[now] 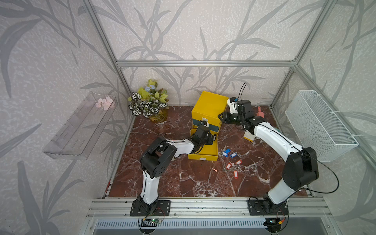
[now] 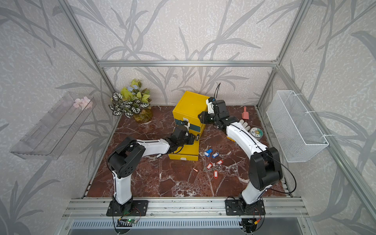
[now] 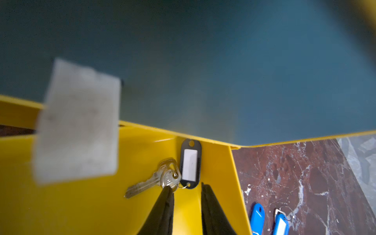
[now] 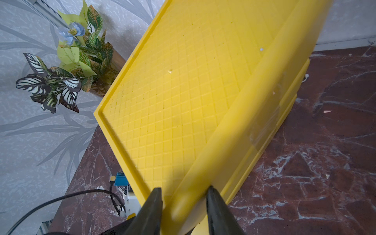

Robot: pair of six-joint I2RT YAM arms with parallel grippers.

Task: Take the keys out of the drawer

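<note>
The yellow drawer unit (image 1: 209, 101) has its lower drawer (image 1: 202, 156) pulled out. Inside, a silver key (image 3: 141, 187) on a ring joins a black tag (image 3: 190, 164), near the back right corner. My left gripper is open over them, nothing between its fingers. My right gripper is at the unit's upper right front edge, its fingers either side of the yellow rim, part open; whether they grip it cannot be told.
Blue (image 1: 233, 155) and red tags (image 1: 235, 174) lie on the table right of the drawer. A potted plant (image 1: 150, 105) stands back left; the table's front left is clear.
</note>
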